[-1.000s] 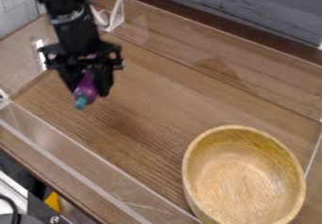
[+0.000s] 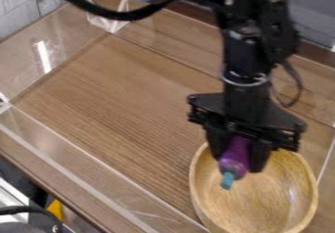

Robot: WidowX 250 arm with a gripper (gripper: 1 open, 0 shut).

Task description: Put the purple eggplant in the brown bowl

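Note:
The purple eggplant (image 2: 234, 160), with a blue-green stem end pointing down, hangs from my black gripper (image 2: 241, 147), which is shut on it. Both are over the upper left part of the brown bowl (image 2: 268, 215) at the lower right. Part of the bowl's far rim is hidden behind the gripper. The eggplant's top is covered by the fingers. From this view I cannot tell how high above the bowl's inside the eggplant is.
Bare wooden table (image 2: 105, 100) fills the left and middle, free of objects. Dark cables and a yellow item (image 2: 54, 209) lie at the lower left edge. A raised wooden edge runs along the back right.
The arm has swung from the upper left across the table to the lower right, carrying the eggplant with it. The eggplant is now over the bowl, which has not moved.

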